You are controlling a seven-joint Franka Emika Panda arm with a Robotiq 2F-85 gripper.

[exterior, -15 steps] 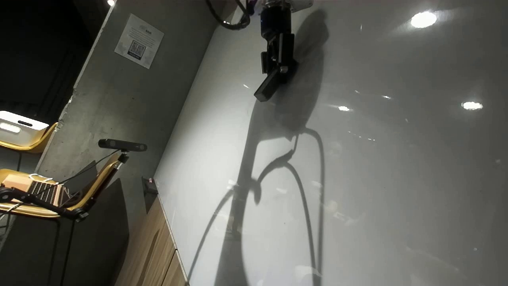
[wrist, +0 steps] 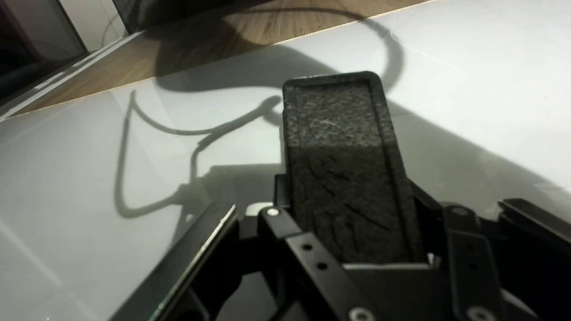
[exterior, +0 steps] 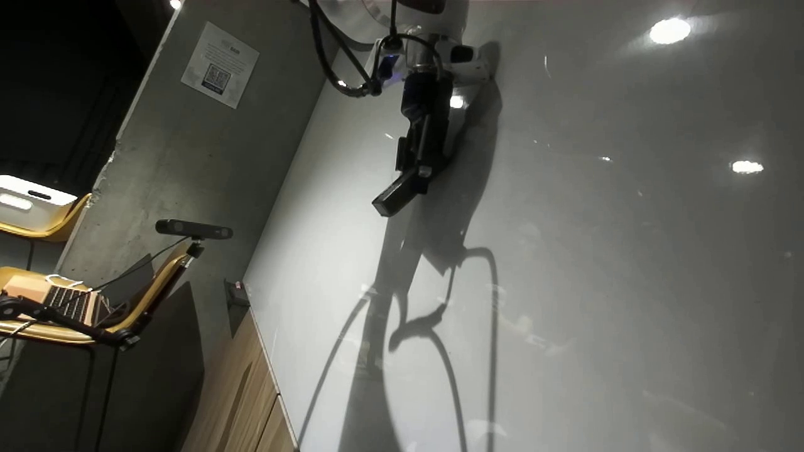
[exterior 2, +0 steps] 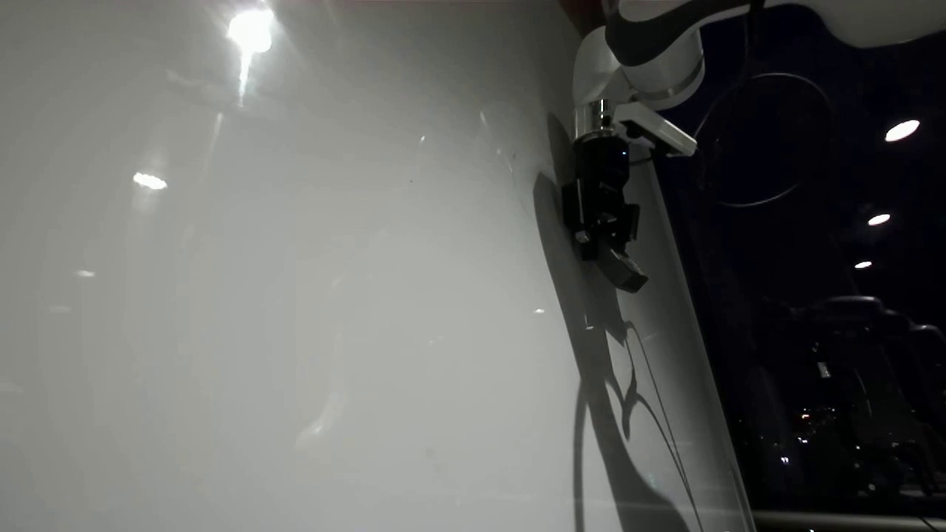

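A dark rectangular block (wrist: 342, 139) with a rough, felt-like face and raised rims fills the middle of the wrist view. My gripper is shut on its near end, a finger at each side. In exterior view 1 the block (exterior: 397, 195) sticks out at an angle beyond the black gripper (exterior: 422, 172). Exterior view 2 shows the same block (exterior 2: 624, 271) projecting from the gripper (exterior 2: 600, 244) near the edge of the glossy white surface. Whether the block touches that surface cannot be told.
The broad white surface (exterior: 603, 301) looks bare apart from shadows and lamp reflections. Wooden panels (exterior: 241, 384) border it at lower left. A grey wall (exterior: 249, 135) stands alongside, with a camera (exterior: 193, 229) and a yellow chair (exterior: 162, 290) beyond.
Arm, gripper and block have moved down and a little left in exterior view 1. More of the white wrist shows, and the shadows have shifted. The block is still held.
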